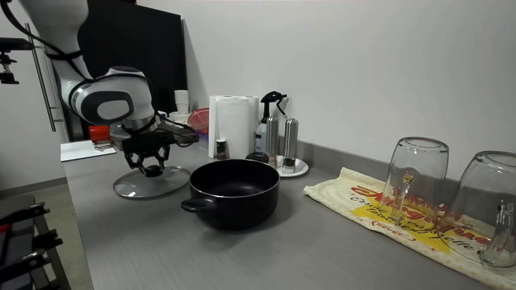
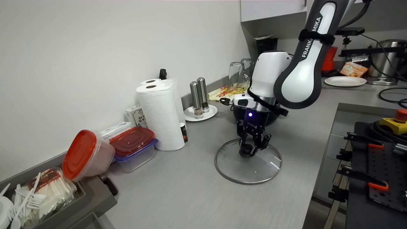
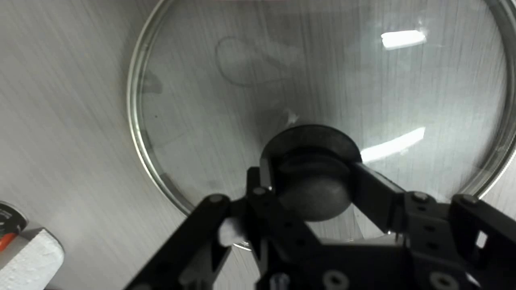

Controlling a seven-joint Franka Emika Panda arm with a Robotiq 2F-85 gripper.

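Note:
A round glass lid (image 2: 244, 170) with a metal rim lies flat on the grey counter. Its black knob (image 3: 317, 188) is pinched between the two fingers of my gripper, which is shut on it from above. Exterior view 1 shows the same gripper (image 1: 153, 166) over the lid (image 1: 133, 186), left of an uncovered black pot (image 1: 237, 208) with side handles. In exterior view 2 the arm partly hides the pot.
Behind the pot, a white plate (image 1: 302, 169) carries two metal grinders. Paper towel rolls (image 1: 232, 125) stand near the wall. Two upturned glass mugs (image 1: 416, 179) rest on a printed cloth (image 1: 333, 188) at right. The counter in front of the pot is clear.

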